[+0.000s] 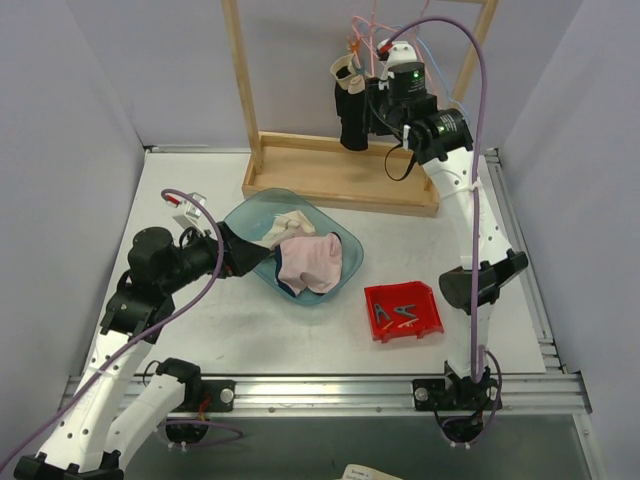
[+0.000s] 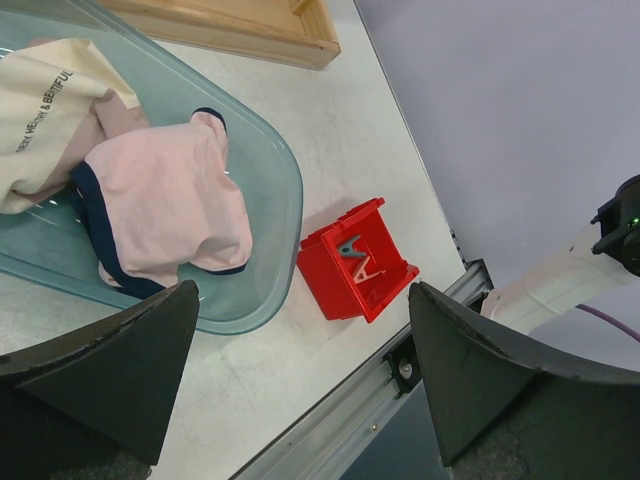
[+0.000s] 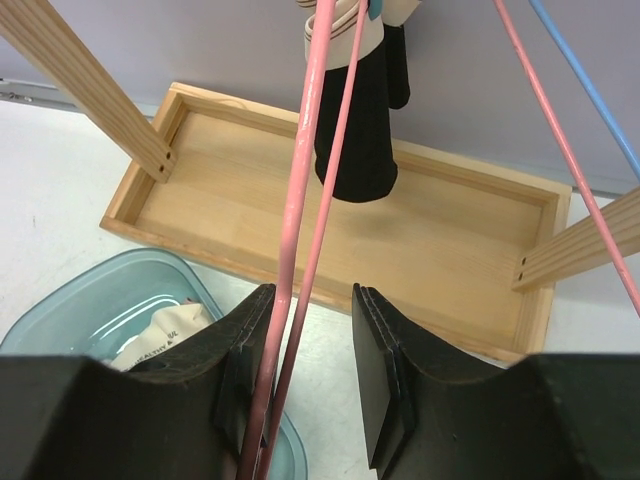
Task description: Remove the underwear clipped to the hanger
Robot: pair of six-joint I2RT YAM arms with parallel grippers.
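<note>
A black garment with a pale top edge (image 1: 352, 112) hangs from the pink hanger (image 1: 372, 38) inside the wooden frame; in the right wrist view this black garment (image 3: 358, 150) hangs beyond the fingertips. My right gripper is partly open. Pink hanger bars (image 3: 301, 170) cross in front of its left finger, and no cloth shows between the fingers. Over the left side of the blue-green basin (image 1: 352, 262), my left gripper stands open and empty. In that basin lie a pink cloth with navy edging (image 2: 165, 200) and a cream cloth (image 2: 50, 110).
The wooden frame's base (image 1: 300, 175) sits at the back, its posts rising on both sides. A red box (image 1: 433, 312) with several clips stands front right. White table (image 1: 250, 335) is clear in front of the basin.
</note>
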